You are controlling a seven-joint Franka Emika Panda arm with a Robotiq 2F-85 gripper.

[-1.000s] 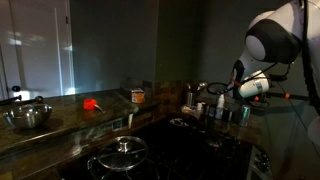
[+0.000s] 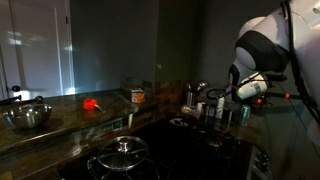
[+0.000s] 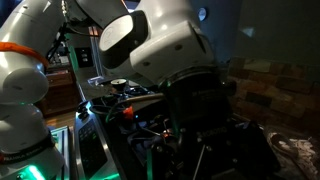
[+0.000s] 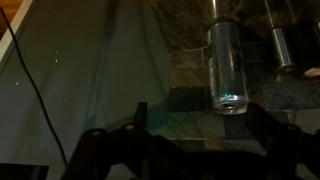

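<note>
In the wrist view my gripper stands open, its two dark fingers wide apart at the lower edge. A silver can (image 4: pixel 228 75) shows ahead of them, closer to the right finger (image 4: pixel 262 125) than to the left. Nothing appears held between the fingers. Exterior view 1 has the white and black arm (image 2: pixel 263 45) at the right, with its hand over the back corner of the counter, where a teal-looking can (image 2: pixel 245 117) stands. The arm's bulk looms above the dark hand in exterior view 2.
Further containers (image 4: pixel 282 50) stand right of the can in the wrist view. A white bottle (image 2: pixel 220 108) is close by the hand. On the stove sits a lidded pan (image 2: pixel 122 153); a metal bowl (image 2: pixel 28 115), a red item (image 2: pixel 91 104) and an orange tub (image 2: pixel 138 96) line the left counter.
Over the last second the arm has shifted slightly to the left and down in exterior view 1. The pan, bowl and tub have stayed in place.
</note>
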